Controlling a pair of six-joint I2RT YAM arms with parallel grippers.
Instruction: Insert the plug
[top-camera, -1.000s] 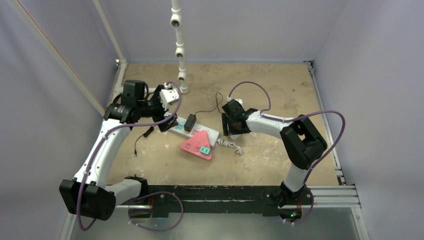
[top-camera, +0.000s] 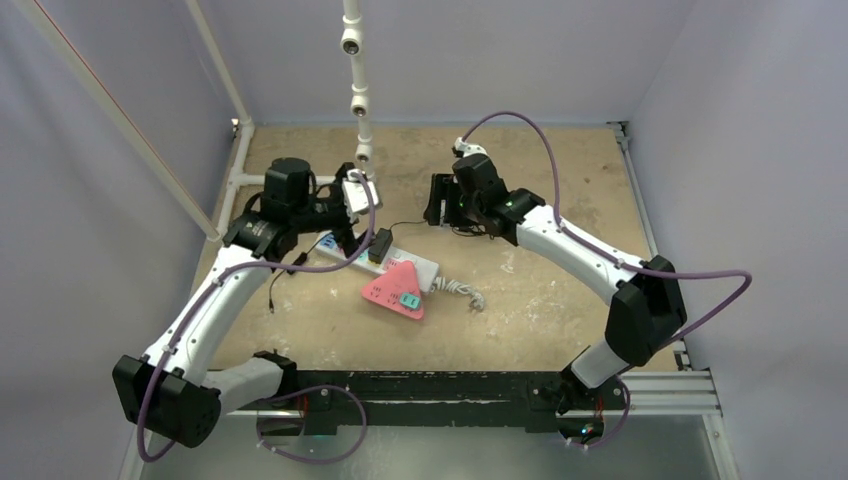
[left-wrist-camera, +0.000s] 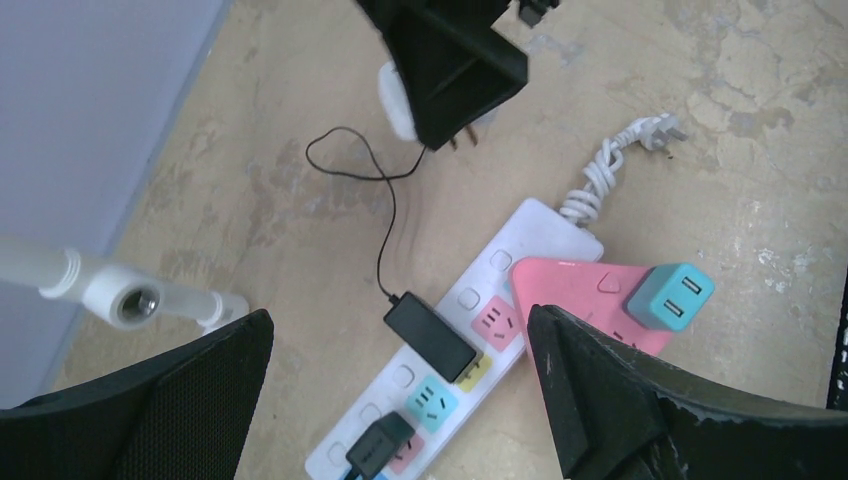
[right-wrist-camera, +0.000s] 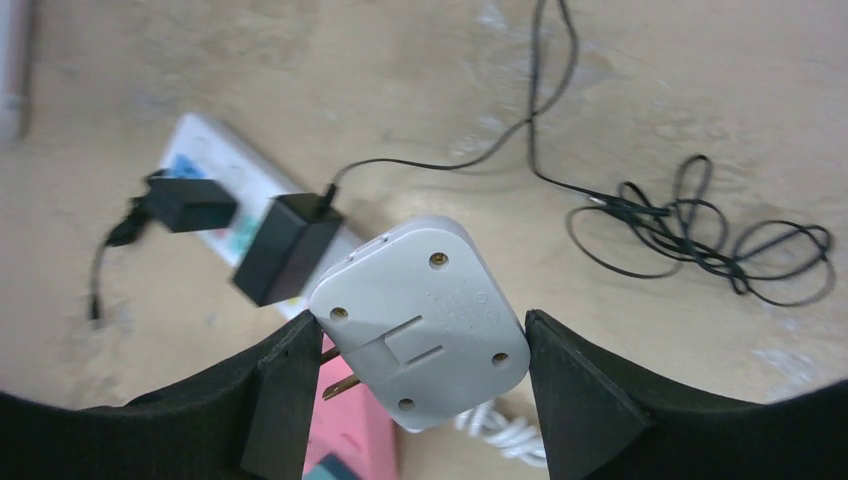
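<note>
My right gripper is shut on a white plug (right-wrist-camera: 430, 290) with two brass pins, held above the table in the right wrist view. My left gripper is open, hanging over the left end of the white power strip (left-wrist-camera: 530, 225). Black adapters (left-wrist-camera: 430, 336) sit on the strip, one near its middle, another (left-wrist-camera: 382, 445) toward the left end. A pink triangular power strip (left-wrist-camera: 578, 290) with a cyan cube (left-wrist-camera: 668, 298) lies against the white strip.
A coiled white cord (left-wrist-camera: 598, 175) lies at the strip's right end. Thin black cable (right-wrist-camera: 720, 250) is tangled on the table. A white camera post (top-camera: 360, 90) stands at the back. The right side of the table is clear.
My right gripper has lifted away from the table with the white plug, moving toward the back and slightly left. My left arm has shifted a little.
</note>
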